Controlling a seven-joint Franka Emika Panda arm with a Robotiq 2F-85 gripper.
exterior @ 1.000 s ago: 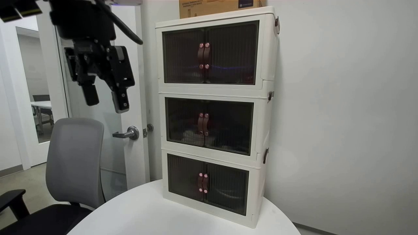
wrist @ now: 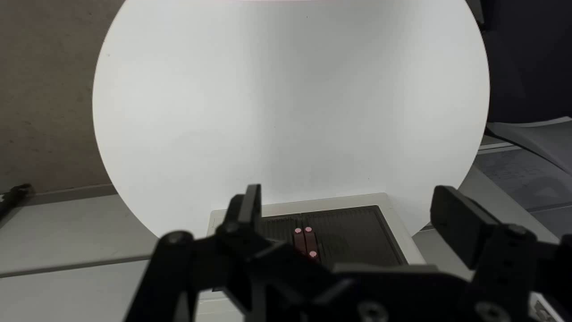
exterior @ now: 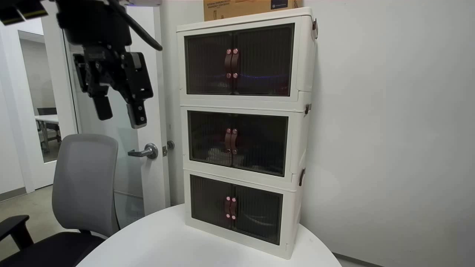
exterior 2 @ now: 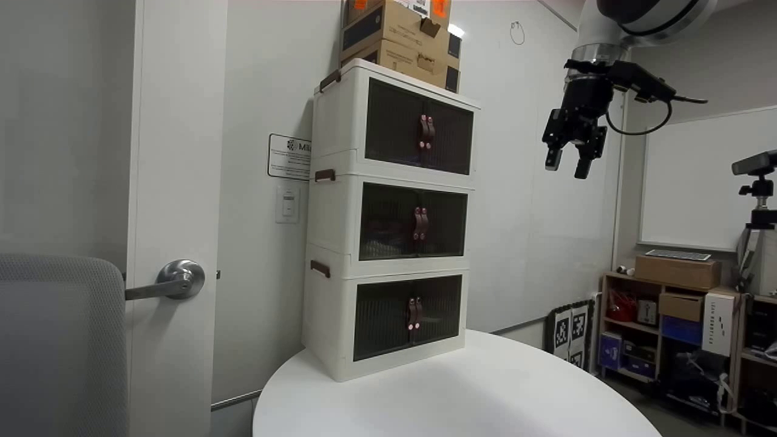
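Three white cabinet boxes with dark ribbed double doors stand stacked: a top box [exterior: 239,61], a middle box [exterior: 258,141] and a bottom box [exterior: 260,213]. All their doors are closed, each pair with two brown strap handles at the centre. My gripper [exterior: 119,116] is open and empty in the air, apart from the stack and facing down. In the second exterior view the gripper [exterior 2: 567,169] hangs to the right of the stack, level with the upper boxes. The wrist view shows its spread fingers [wrist: 249,206] over the table, with part of a dark-doored box [wrist: 343,233] below.
The stack rests on a round white table [wrist: 289,107], its top otherwise bare. Cardboard boxes [exterior 2: 400,40] sit on the stack. A grey chair [exterior: 84,182] and a door with a lever handle [exterior: 144,152] stand to the left in the first exterior view.
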